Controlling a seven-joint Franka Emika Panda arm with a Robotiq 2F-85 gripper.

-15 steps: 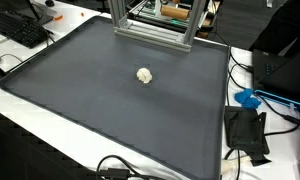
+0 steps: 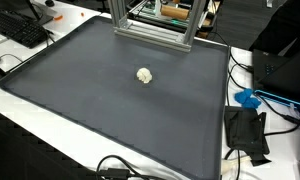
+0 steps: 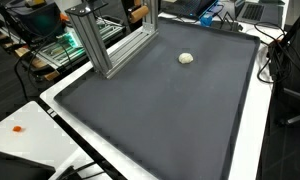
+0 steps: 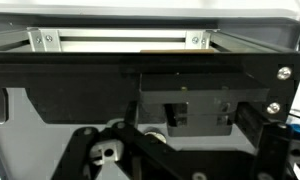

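A small cream-coloured round object (image 2: 144, 75) lies alone on the dark grey tabletop (image 2: 100, 90). One exterior view has the same round object (image 3: 185, 58) near the table's far side. In the wrist view my gripper is at the bottom, open, its dark fingers spread to either side. A black block (image 4: 202, 92) fixed to a long black panel sits in front of it. Whether the fingers touch that block I cannot tell. Partly hidden behind the gripper is the round object (image 4: 155, 132).
A pale metal frame (image 2: 155, 38) stands at the table's back edge; an orange-brown piece (image 3: 140, 14) is by it. A keyboard (image 2: 18, 28) lies to the left. A blue item (image 2: 247, 98) and a black pouch (image 2: 245, 132) rest at the right. Most of the tabletop is bare.
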